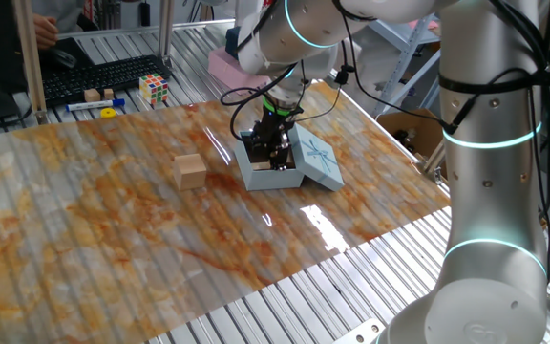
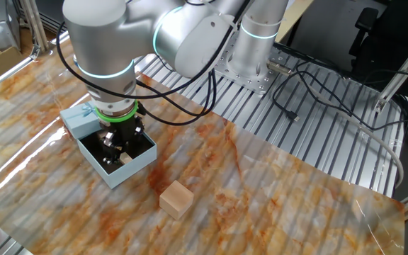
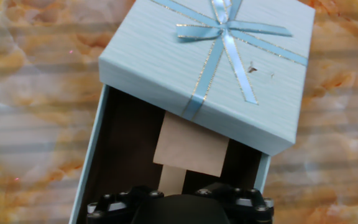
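My gripper (image 2: 122, 145) points down into an open light-blue box (image 2: 134, 168), its fingertips hidden among the box walls. Only the black knuckles of the fingers (image 3: 244, 204) show along the bottom of the wrist view, so whether the gripper is open or shut is unclear. Inside the box lies a pale wooden block (image 3: 191, 146), partly under the lid's edge in that view. A narrower pale piece (image 3: 173, 179) shows just below it. The lid (image 3: 166, 56), blue with a ribbon bow, leans tilted against one side of the box. Whether anything is between the fingers is hidden.
A separate wooden cube (image 1: 190, 171) rests on the marbled tabletop (image 1: 84, 220), apart from the box. Beyond the tabletop's far edge are a puzzle cube (image 1: 154, 89), a marker (image 1: 95, 104), a yellow ring (image 1: 108, 113) and a keyboard (image 1: 103, 81). Much of the tabletop is clear.
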